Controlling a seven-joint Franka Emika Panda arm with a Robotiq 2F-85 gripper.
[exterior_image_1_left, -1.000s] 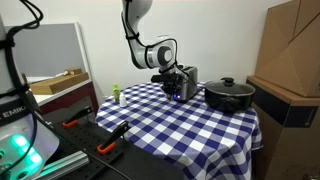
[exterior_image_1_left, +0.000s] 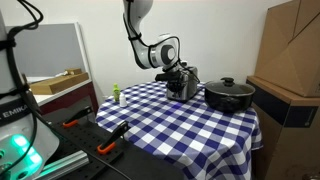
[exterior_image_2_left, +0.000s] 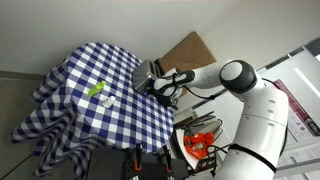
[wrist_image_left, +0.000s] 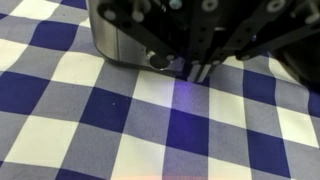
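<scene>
A silver toaster (exterior_image_1_left: 183, 90) stands on the checkered cloth near its back edge, partly hidden by my arm in exterior view 1. In the wrist view the toaster (wrist_image_left: 122, 46) fills the upper left, and a round dark knob (wrist_image_left: 158, 60) shows low on its side. Right beside this knob is my gripper, pointing down close to the cloth. Its fingers are together, and I see nothing between them. Whether they touch the toaster I cannot tell.
A dark lidded pot (exterior_image_1_left: 229, 95) stands to the right of the toaster. A green item (exterior_image_2_left: 96, 88) and a small white item (exterior_image_2_left: 108, 101) lie on the cloth's other side. Brown boxes (exterior_image_1_left: 285, 105) rise beyond the pot. The front of the checkered cloth (exterior_image_1_left: 185, 135) is clear.
My arm and gripper have moved slightly right in exterior view 1, still covering part of the toaster. The pot and small items have stayed put.
</scene>
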